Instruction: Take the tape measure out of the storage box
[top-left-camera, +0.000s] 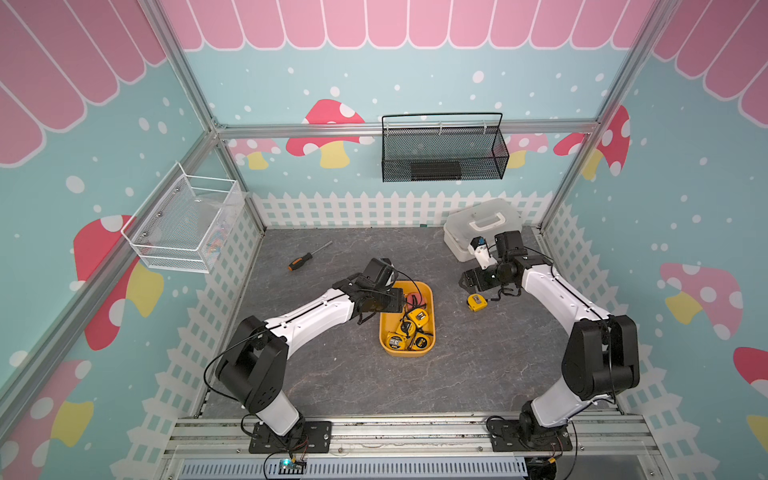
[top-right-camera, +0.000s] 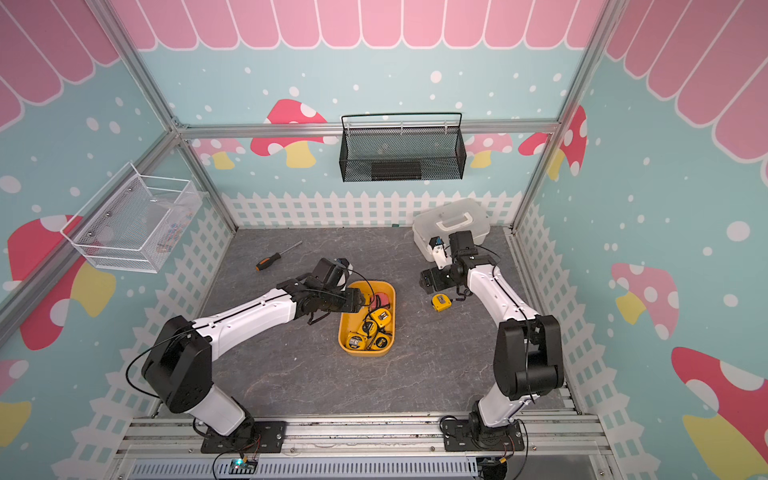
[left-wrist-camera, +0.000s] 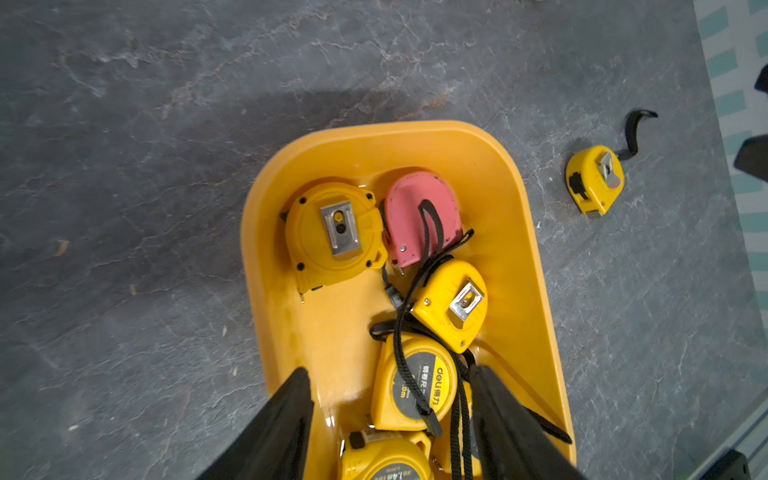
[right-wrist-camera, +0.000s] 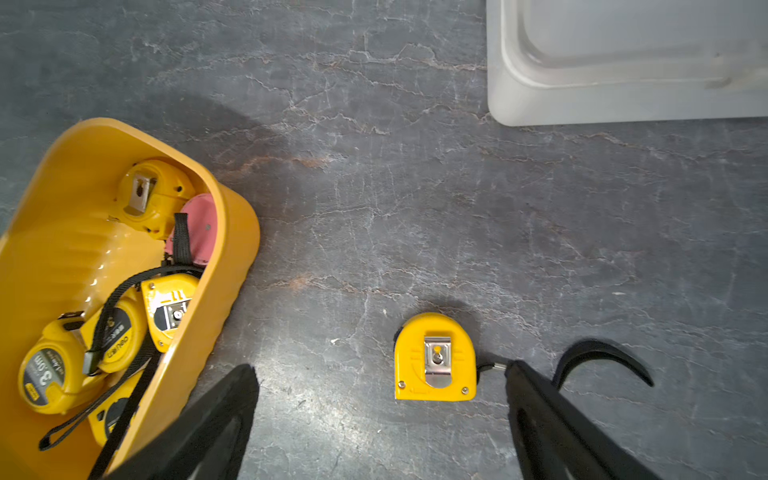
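An orange-yellow storage box (left-wrist-camera: 265, 320) holds several yellow tape measures and a pink tape measure (left-wrist-camera: 421, 214). A larger yellow tape measure (left-wrist-camera: 334, 232) lies in its far left corner, beside the pink one. Above the box, my left gripper has its fingers parted, with nothing gripped. One small yellow tape measure (right-wrist-camera: 435, 357) rests on the table right of the box, its black strap trailing to the right. My right gripper hovers over the table near it, fingers wide apart and nothing between them.
A lidded translucent container (top-left-camera: 483, 226) stands at the back right, close behind the right gripper. A screwdriver (top-left-camera: 309, 256) lies at the back left. A black wire basket (top-left-camera: 445, 153) hangs on the back wall. The table's front is clear.
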